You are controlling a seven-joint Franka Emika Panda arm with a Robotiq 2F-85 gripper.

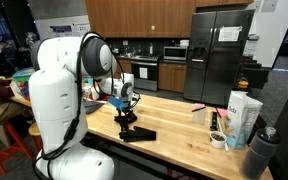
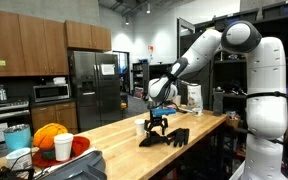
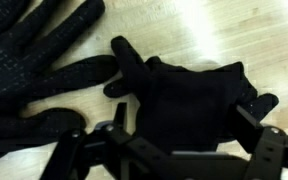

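Observation:
Two black gloves lie on the wooden table. One glove is bunched up under my gripper, spanning the space between the fingers in the wrist view. The fingers stand apart, and I cannot tell whether the fingertips touch the fabric. The other glove lies flatter to the left in that view, its fingers spread. From the first exterior side, my gripper hangs low over the bunched glove, with the flat glove nearer the camera. In the second exterior view, the flat glove sits right of the bunched one.
A person is at the far left edge of the first exterior view. Bags, a bowl and a dark canister crowd one table end. A red tray and white cups occupy part of the table. Its middle is largely clear.

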